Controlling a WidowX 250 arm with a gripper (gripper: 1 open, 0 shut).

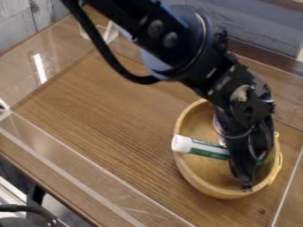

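Note:
A round light wooden bowl (199, 179) sits at the right of the table. A white marker with a green band (198, 147) lies tilted inside it, its white end toward the left rim. My black gripper (244, 161) reaches down into the bowl over the marker's right part, shut on it; the fingertips are partly hidden by the gripper's own body.
The wooden table (95, 133) is clear to the left of the bowl. Clear strips run along its left and front edges, with a grey wall (260, 35) behind.

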